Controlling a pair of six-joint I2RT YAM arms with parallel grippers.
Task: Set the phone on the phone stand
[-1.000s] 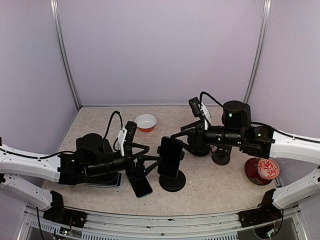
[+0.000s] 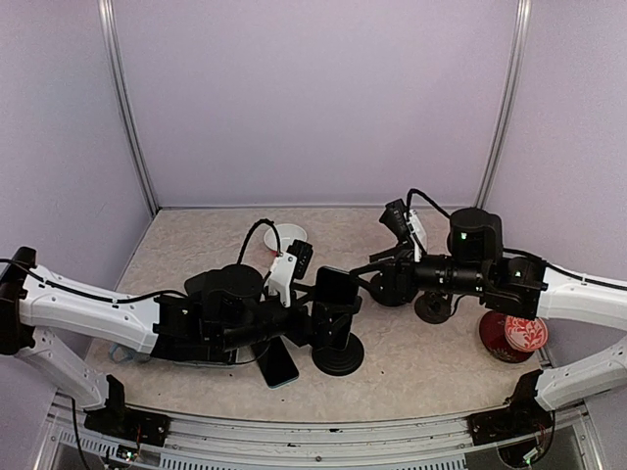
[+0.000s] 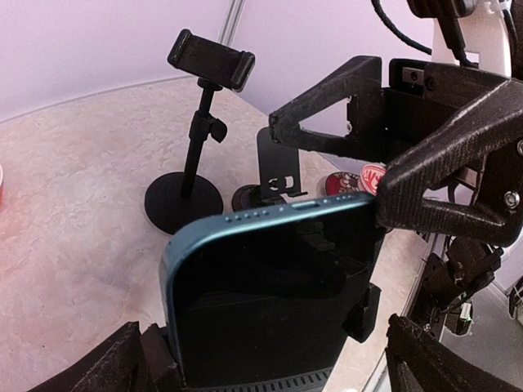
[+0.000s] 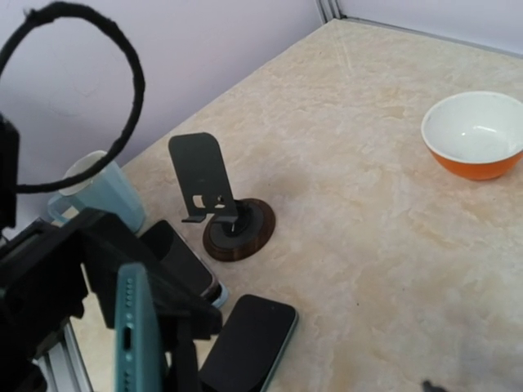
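Note:
A black phone (image 2: 335,294) stands upright on the black stand (image 2: 337,356) at the front centre; in the left wrist view the phone (image 3: 265,290) fills the middle. My left gripper (image 2: 318,316) is open around the phone's lower part, its fingers on either side in the left wrist view. My right gripper (image 2: 368,279) is open by the phone's upper right corner; in the left wrist view its fingers (image 3: 437,208) reach the top edge. The phone's edge (image 4: 135,327) also shows close up in the right wrist view.
Other phones (image 4: 249,343) lie at the front left, with a metal stand (image 4: 200,175) and blue mug (image 4: 114,196) behind. A bowl (image 2: 291,235) is at the back; another holder (image 3: 208,61) and red dishes (image 2: 524,333) are on the right.
My left gripper has moved right, up to and around the phone. My right gripper has shifted slightly right. The phone remains upright in about the same place.

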